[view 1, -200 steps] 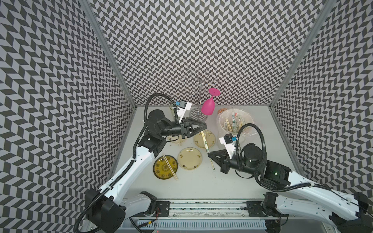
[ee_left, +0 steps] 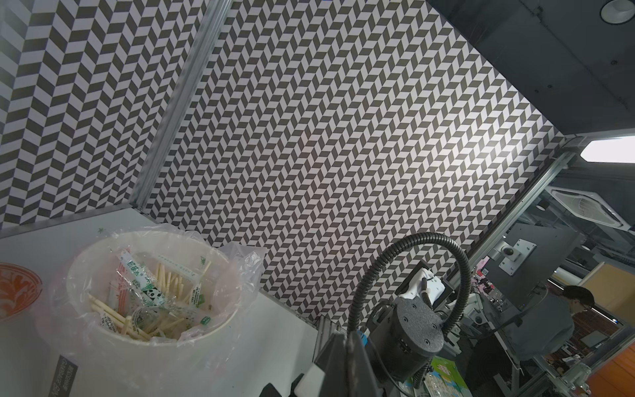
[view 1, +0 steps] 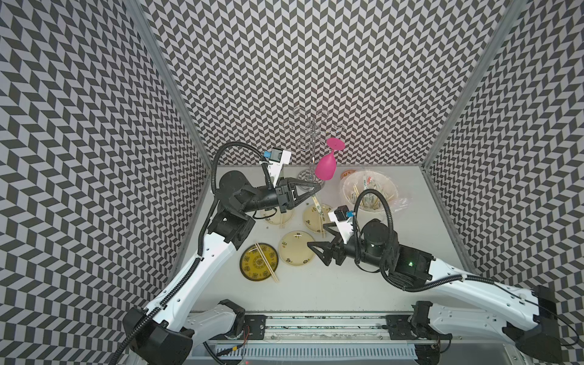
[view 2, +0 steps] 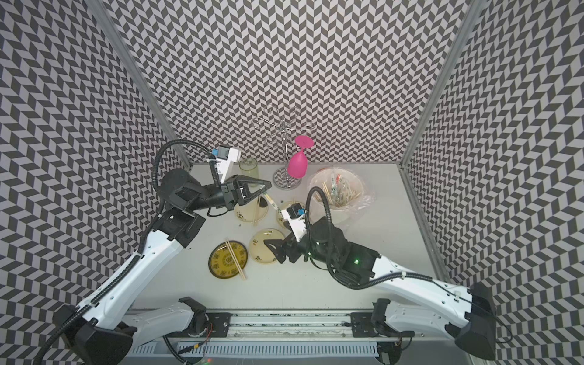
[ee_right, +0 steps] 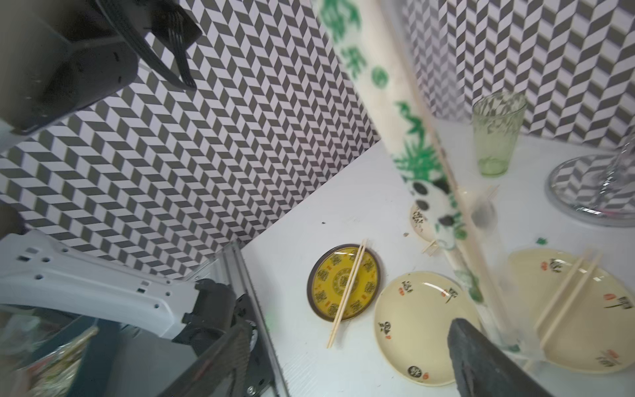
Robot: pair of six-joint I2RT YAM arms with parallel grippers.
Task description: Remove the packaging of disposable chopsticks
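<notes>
My left gripper (view 1: 317, 185) is shut on the upper end of a chopstick packet (ee_right: 423, 185), printed with green bamboo and a panda, which hangs down with pale chopsticks inside its wrapper. My right gripper (view 1: 316, 248) stands open below and beside the hanging packet, with nothing between its fingers. Bare chopstick pairs lie across the yellow plate (ee_right: 324, 304) and on the cream plate at the right (ee_right: 595, 344). Another cream plate (ee_right: 403, 337) in the middle is empty.
A bag-lined bin (view 1: 371, 191) with packets and sticks stands at back right. A pink wine glass (view 1: 325, 164) hangs on a metal stand; a green glass (ee_right: 496, 145) stands behind the plates. The front table is clear.
My left gripper has lifted up and slightly left with the packet. My right gripper, nearly closed by the packet a second ago, has opened and moved leftward.
</notes>
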